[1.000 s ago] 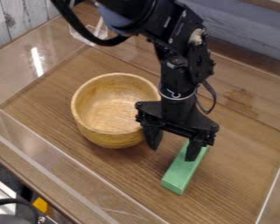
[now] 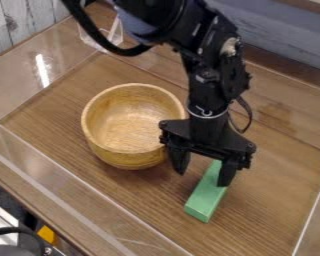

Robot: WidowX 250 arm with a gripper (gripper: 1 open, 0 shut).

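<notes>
A black robot arm reaches down from the top centre to my gripper [image 2: 203,162], which is open over the upper end of a green rectangular block [image 2: 206,200] lying on the wooden table. One finger hangs by the block's top end, the other to its left near the bowl. Whether either touches the block is hard to tell. A round yellow-tan bowl [image 2: 104,118] sits to the left of the gripper, partly behind it.
The wooden table [image 2: 276,200] is clear to the right and at the front left. Pale walls edge it at the back and left. A clear object stands at the top left, and dark cable shows at the lower left corner.
The gripper has shifted slightly and sits a little lower over the green block's upper end. The block and bowl look unmoved.
</notes>
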